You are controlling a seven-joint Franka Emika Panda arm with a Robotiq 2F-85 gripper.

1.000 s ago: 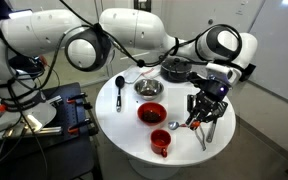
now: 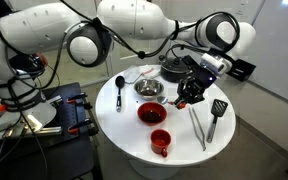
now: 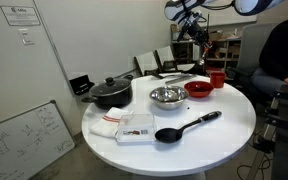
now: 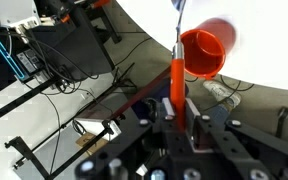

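A spoon with a red handle (image 4: 177,70) and a metal head is held by my gripper (image 2: 182,101), which is shut on the handle. The gripper is above the table, to the right of a red bowl (image 2: 151,113), with the spoon's head (image 2: 164,100) reaching left towards the bowl. At the front of the table stands a red mug (image 2: 160,142), seen from above in the wrist view. Dark contents lie in the red bowl. In exterior view 2 the gripper appears small at the back, above the mug (image 3: 217,78).
A metal bowl (image 2: 149,87) and a black lidded pot (image 3: 110,92) stand further back. A black spatula (image 2: 217,116) lies on the right; a black serving spoon lies near a clear container (image 3: 137,129). Bare table shows left of the mug.
The gripper has moved back and to the left, away from the mug, with the spoon still in it. Bowl and mug have stayed in place.
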